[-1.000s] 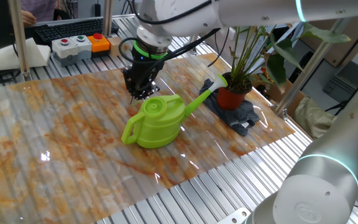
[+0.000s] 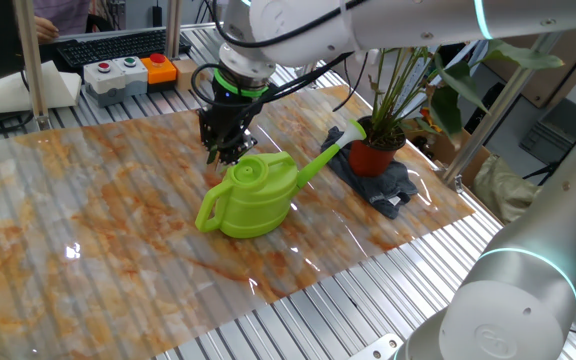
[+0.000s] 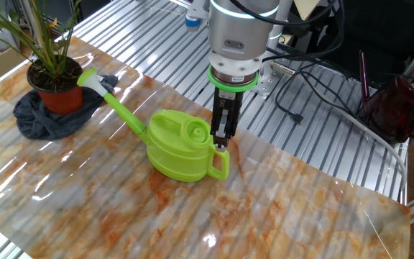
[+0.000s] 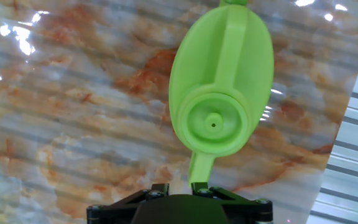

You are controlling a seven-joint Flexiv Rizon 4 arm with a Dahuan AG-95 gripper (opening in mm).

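A lime-green watering can stands upright on the marbled sheet. Its spout points toward the potted plant, and its looped handle is on the opposite side. My gripper points down over the handle end, close to the handle's top in that view. From exterior view 1 the gripper appears behind the can. In the wrist view a gap shows between the fingertips of my gripper, so it is open. The handle's top runs down to the right fingertip; its lower part is hidden. Whether they touch, I cannot tell.
The potted plant sits on a dark cloth near the spout. A dark red watering can stands at the far right of exterior view 2. Control boxes lie behind the sheet. Much of the marbled sheet is bare.
My gripper has shifted only very slightly near the can's handle end. The watering can and plant have not moved.
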